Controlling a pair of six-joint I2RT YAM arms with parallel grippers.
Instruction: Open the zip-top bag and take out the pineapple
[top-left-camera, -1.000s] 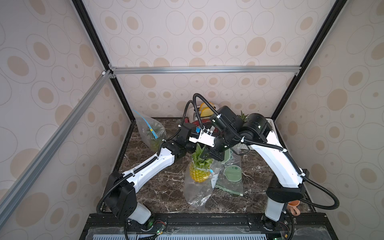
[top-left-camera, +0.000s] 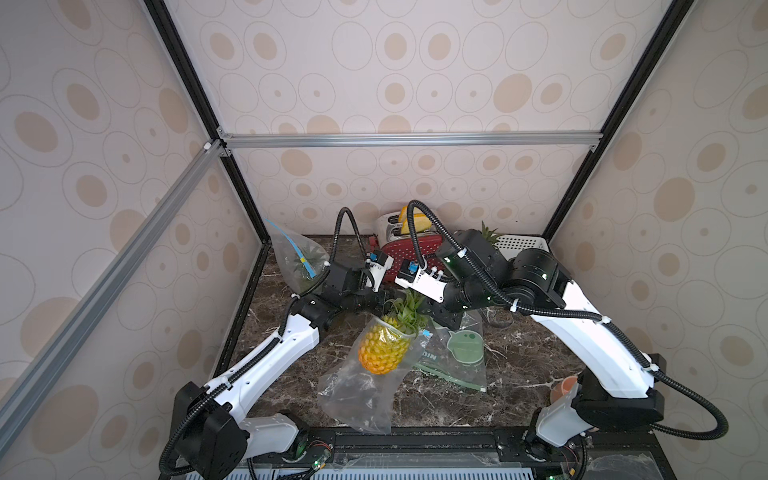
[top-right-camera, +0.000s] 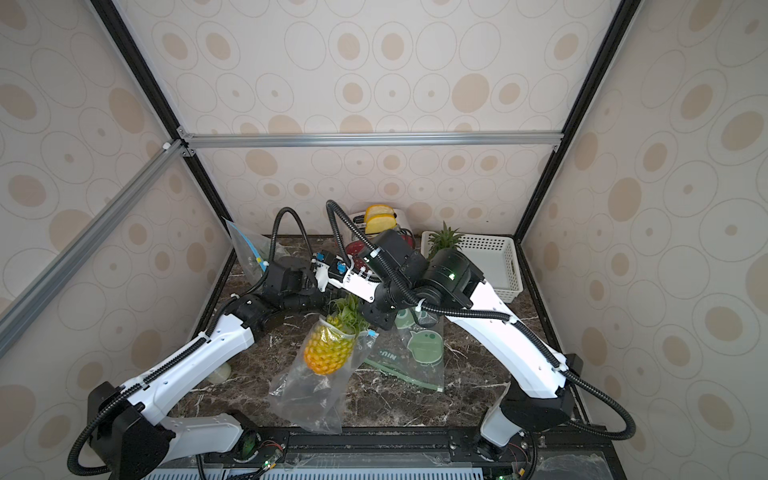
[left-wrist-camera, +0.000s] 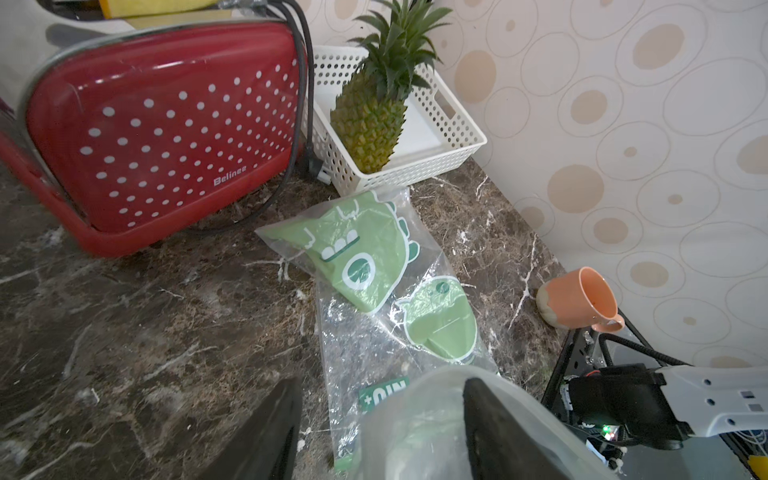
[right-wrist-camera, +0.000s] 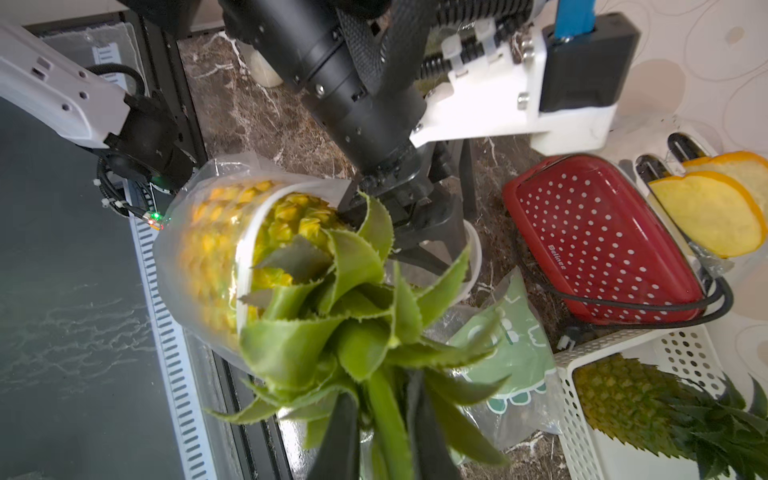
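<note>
The yellow pineapple hangs tilted, its body mostly inside the clear zip top bag, whose mouth is open around the upper fruit. Its green crown sticks out, and my right gripper is shut on the crown leaves. Below, the bag's empty end trails toward the table front. My left gripper is close beside the bag mouth, its fingers apart. A whitish curved rim shows between them, too blurred to tell whether it is the bag.
A flat bag printed with green shapes lies right of the pineapple. Behind stand a red dotted toaster and a white basket with a second pineapple. Another zip bag sits back left. Bare counter shows to the right.
The pineapple and its bag have shifted left and tilted, with more yellow fruit visible. My left gripper has drawn back left; my right gripper has swung slightly right, still on the crown.
</note>
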